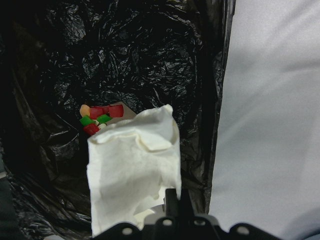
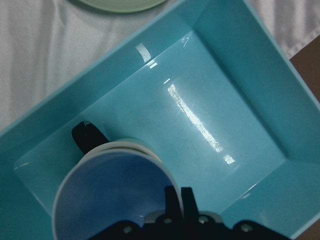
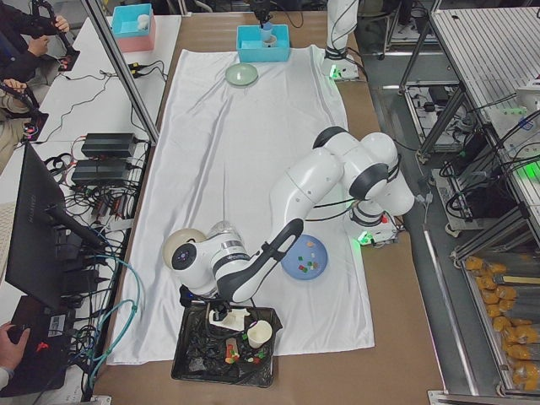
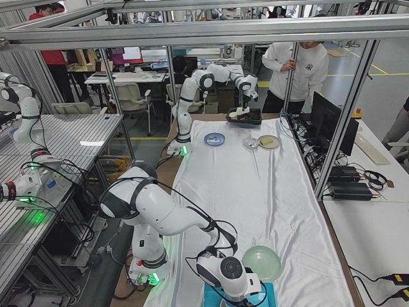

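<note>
My left gripper is shut on a white crumpled paper, held over a black bag-lined bin with red, green and orange pieces inside. At the far end my right gripper is shut on the rim of a blue cup, which sits over a paler cup with a black handle in a light blue box.
A blue plate with small pieces and a beige plate beside a clear item lie on the white cloth. A green plate is near the blue box. The cloth's middle is clear.
</note>
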